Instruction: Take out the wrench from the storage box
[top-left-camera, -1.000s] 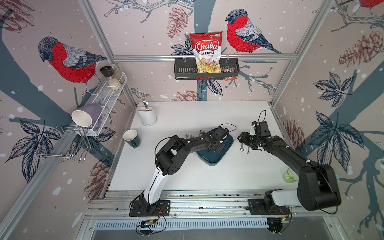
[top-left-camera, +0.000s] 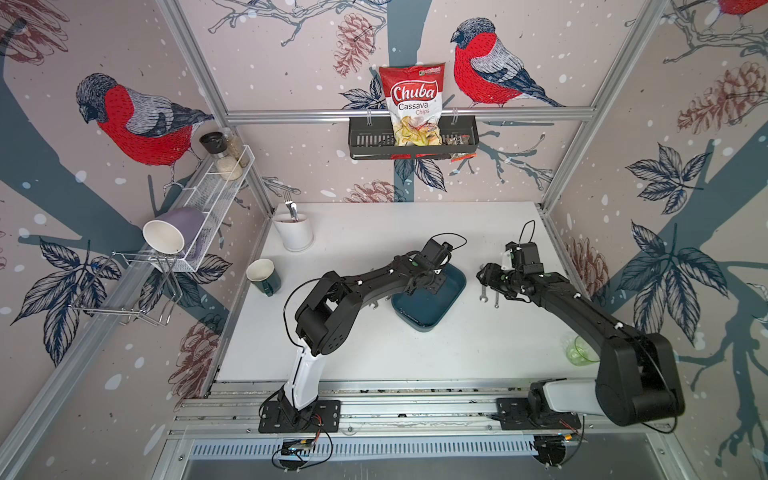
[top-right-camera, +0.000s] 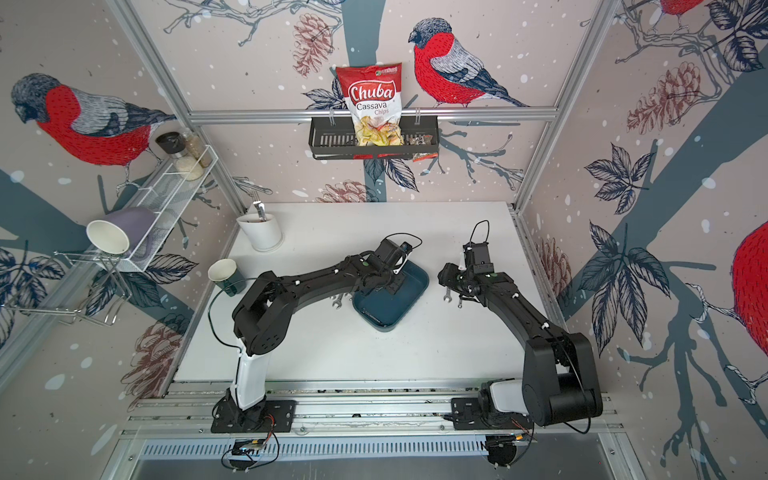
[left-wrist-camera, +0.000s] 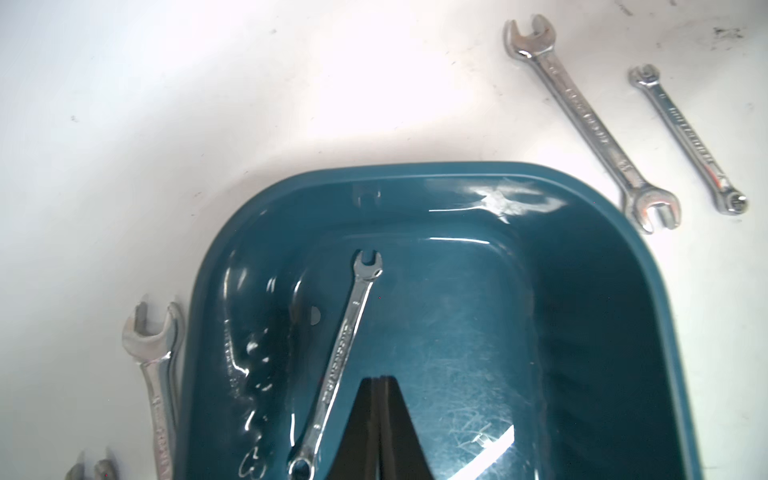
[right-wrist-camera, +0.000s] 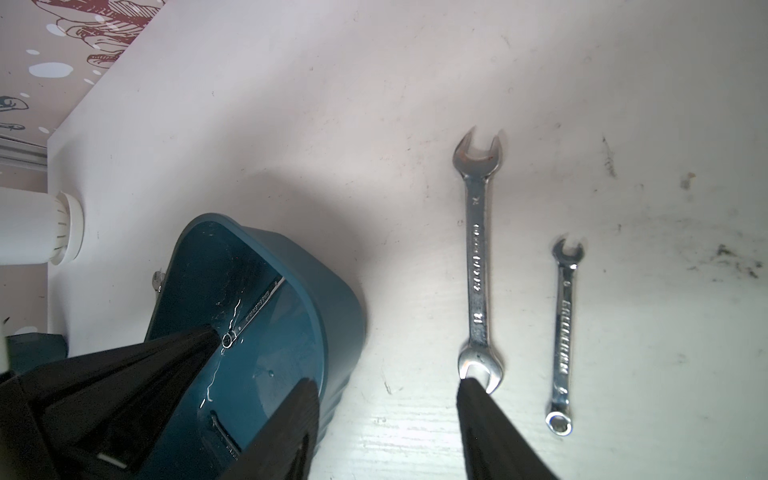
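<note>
A small silver wrench (left-wrist-camera: 340, 348) lies on the floor of the blue storage box (left-wrist-camera: 448, 169), slanting along its left side in the left wrist view. My left gripper hangs over the box, fingertips pressed together with nothing between them. The wrench is outside those fingers, a little to their left. In the right wrist view part of the same wrench (right-wrist-camera: 254, 312) shows in the box, beyond the dark left fingers (right-wrist-camera: 160, 376). My right gripper stands open over the table, right of the box, its fingers wide apart and empty.
Two wrenches lie right of the box: a larger one (right-wrist-camera: 477, 264) and a thin one (right-wrist-camera: 563, 336). More wrenches lie left of it, among them an open-ended one (left-wrist-camera: 152, 352). A mug (top-left-camera: 264, 277) and utensil holder (top-left-camera: 293, 230) stand at left. The table's front is clear except for a green glass at the right.
My left gripper has risen and drawn back leftward. Its fingers closed beside the small silver wrench in the blue storage box and missed it. The right arm has barely shifted.
</note>
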